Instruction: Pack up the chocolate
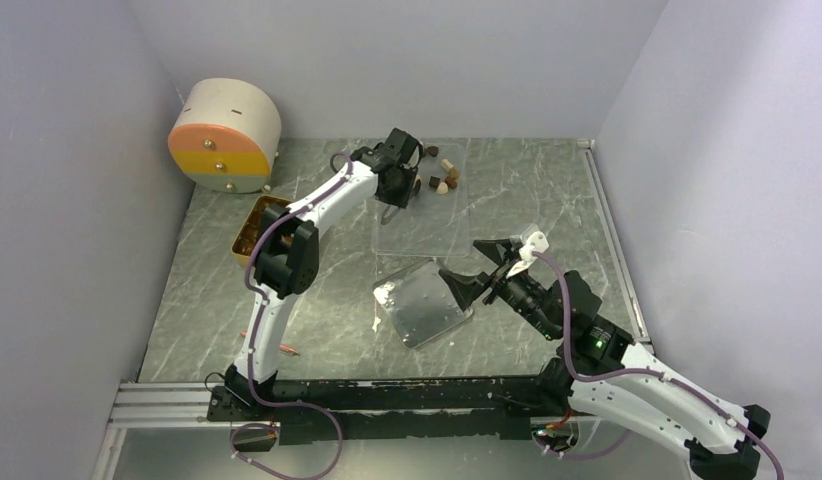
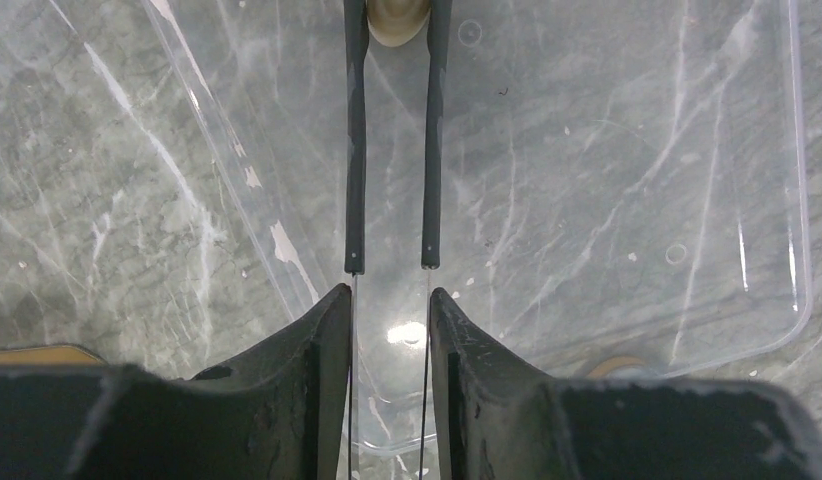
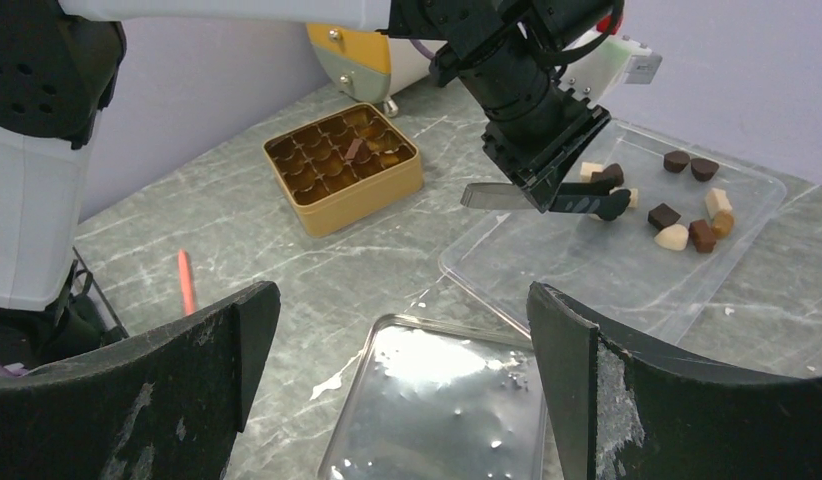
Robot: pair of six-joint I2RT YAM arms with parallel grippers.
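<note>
A clear tray (image 1: pixel 422 235) at the back holds several dark, brown and pale chocolates (image 3: pixel 671 236). Over its left side my left gripper holds a pair of black-tipped tongs roughly level, part open, a pale piece (image 2: pixel 397 25) between them at the top of the left wrist view. A gold box (image 3: pixel 342 197) with a compartmented insert stands left of the tray, a few pieces inside, partly hidden by the arm in the top view. My right gripper (image 1: pixel 472 268) is open above the front of the tray area, nothing between its fingers.
A metal tray (image 1: pixel 422 310) lies in front of the clear tray. A rounded cabinet (image 1: pixel 223 140) with coloured drawers stands at the back left. An orange stick (image 3: pixel 185 280) lies at the front left. Walls bound the marble worktop; its right side is mostly free.
</note>
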